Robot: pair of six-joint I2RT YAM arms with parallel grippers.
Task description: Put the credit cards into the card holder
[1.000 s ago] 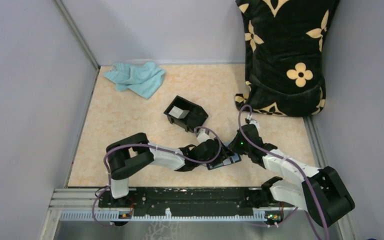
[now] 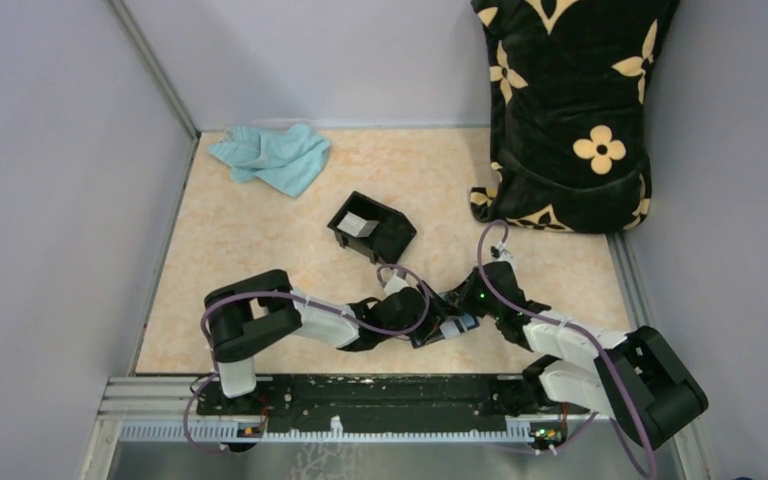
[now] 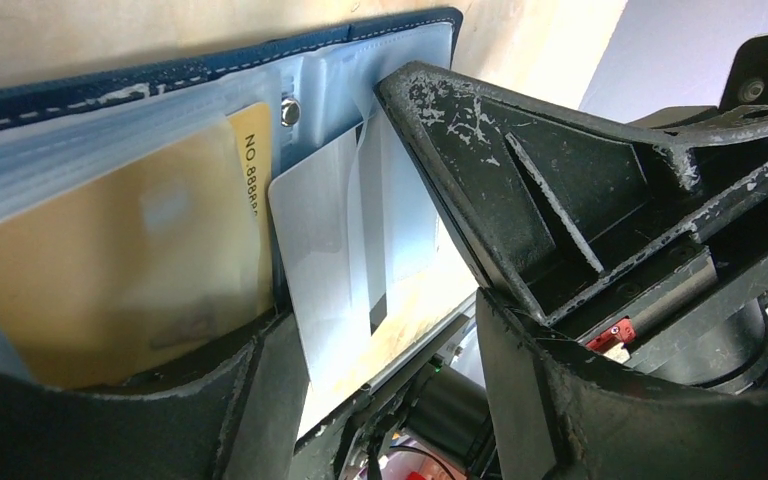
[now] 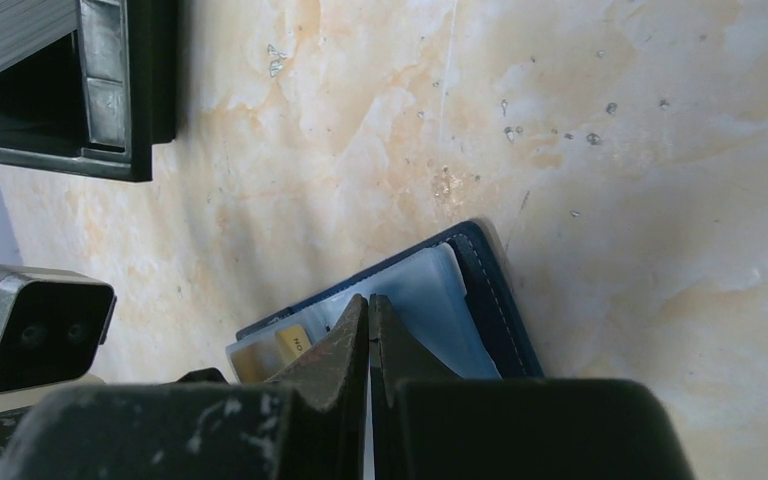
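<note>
The blue card holder (image 3: 205,72) lies spread on the table, with clear pockets. A gold card (image 3: 110,260) sits in one pocket. In the pocket beside it, a white card (image 3: 315,250) is partly under the clear film, its lower end sticking out. My left gripper is open, one finger on each side of that end without clasping it. My right gripper is shut, its tips at the clear pocket; whether film is pinched between them does not show. From above, the arms partly hide the card holder (image 2: 460,326).
Behind the grippers stands a black box (image 2: 393,236) with white cards (image 2: 357,225) in it. A light blue cloth (image 2: 275,155) lies at the back left, and a black patterned cushion (image 2: 570,110) leans at the back right. The table's left side is clear apart from the light blue cloth at the back.
Both grippers and the card holder have shifted slightly toward the front and left. The black box, cloth and cushion have stayed put.
</note>
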